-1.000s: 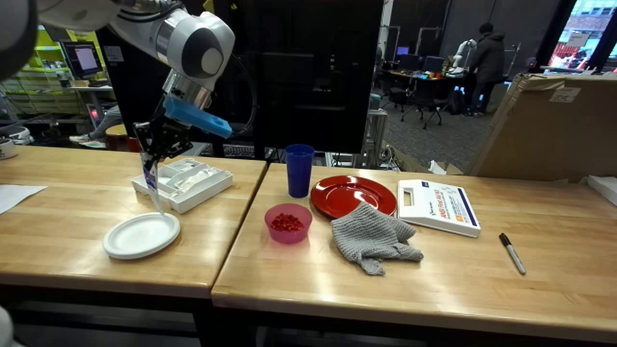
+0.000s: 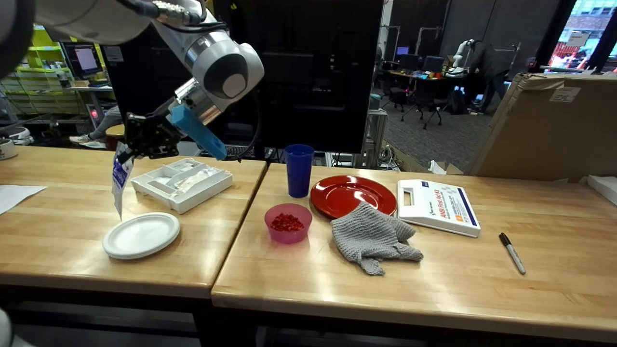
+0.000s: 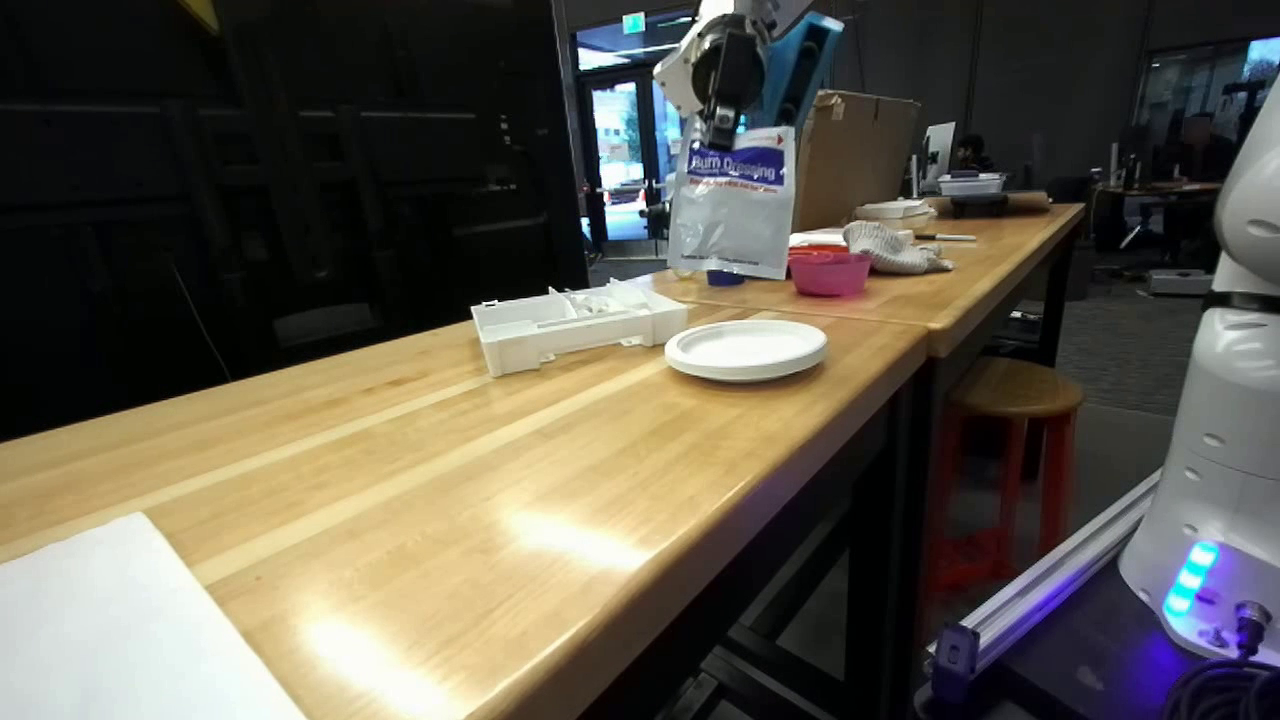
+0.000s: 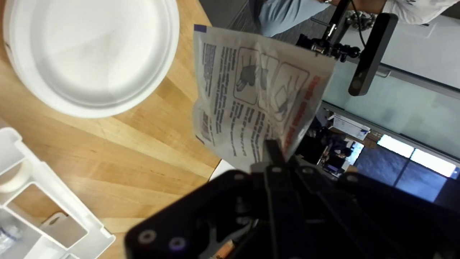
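Note:
A burn dressing packet (image 3: 734, 204) with a blue label hangs from my gripper (image 3: 721, 134), which is shut on its upper edge. In the wrist view the packet (image 4: 258, 92) shows its printed back, pinched at the fingertips (image 4: 274, 151). Exterior view 1 shows the packet (image 2: 120, 176) nearly edge-on, in the air above the table's left part. A white plate (image 2: 142, 235) lies flat and empty below it and slightly to the right. Behind the plate sits an open white compartment tray (image 2: 191, 193) holding small white items.
On the right table stand a blue cup (image 2: 299, 170), a pink bowl (image 2: 288, 224) of red bits, a red plate (image 2: 324, 199), a grey knit cloth (image 2: 373, 234), a first aid case (image 2: 438, 207) and a marker (image 2: 512, 253). Wood left of the white plate is mostly clear.
My gripper has moved left and slightly up with the packet, so its lower end has left the space over the plate's back right side. The arm has tilted more.

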